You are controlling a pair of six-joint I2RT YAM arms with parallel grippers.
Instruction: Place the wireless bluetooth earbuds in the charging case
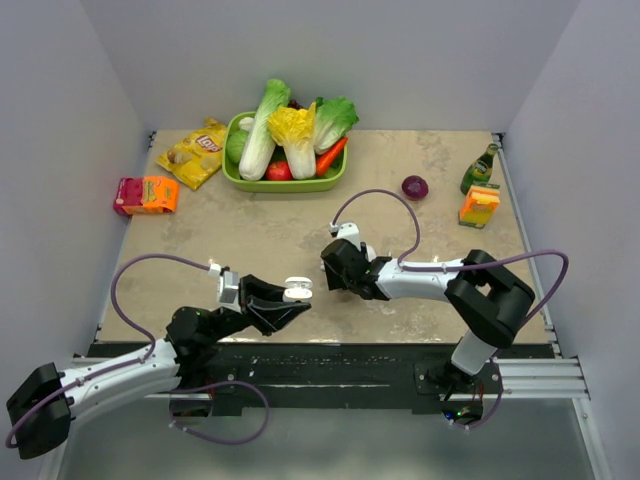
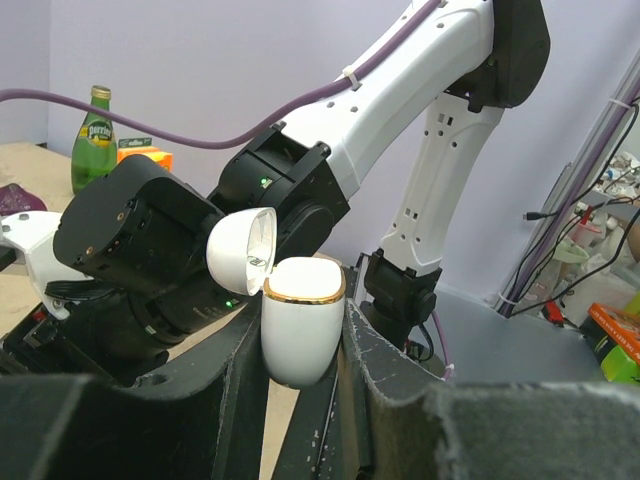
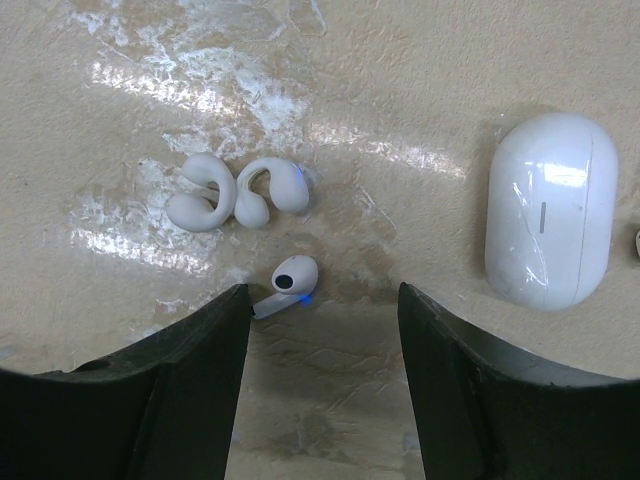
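Observation:
My left gripper (image 1: 290, 305) holds an open white charging case (image 2: 300, 330) with a gold rim, lifted over the table's front edge, its lid (image 2: 236, 250) tipped up. My right gripper is open, low over the table, its fingers either side of a small white earbud with stem (image 3: 296, 275), which lies beside the left finger. Behind it lie a pair of white curved earpieces (image 3: 240, 195) and a closed white oval case (image 3: 550, 210). In the top view the right gripper hides most of these small items.
A green basket of vegetables (image 1: 284, 182) stands at the back, with a chip bag (image 1: 190, 150) and snack packs (image 1: 146, 196) to its left. An onion (image 1: 414, 187), bottle (image 1: 478, 172) and juice carton (image 1: 479, 207) are at the right. The left middle of the table is clear.

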